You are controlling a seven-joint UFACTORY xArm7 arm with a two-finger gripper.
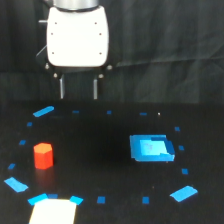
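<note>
High over the left half of the dark table, my gripper (79,88) hangs with its two thin fingers (62,88) pointing down and spread apart. It is open, with nothing between the fingers. A small red block (43,156) stands on the table at the left, lower in the view than the gripper and a little to its left. On the right lies a blue square (137,156) around a lighter, paler patch (153,148); whether it is a shallow tray or flat is hard to tell.
Blue tape strips (15,184) and small blue marks dot the tabletop. A pale, bright patch (53,212) shows at the bottom left edge. Between the red block and the blue square the table is bare, and a dark curtain (160,50) hangs behind.
</note>
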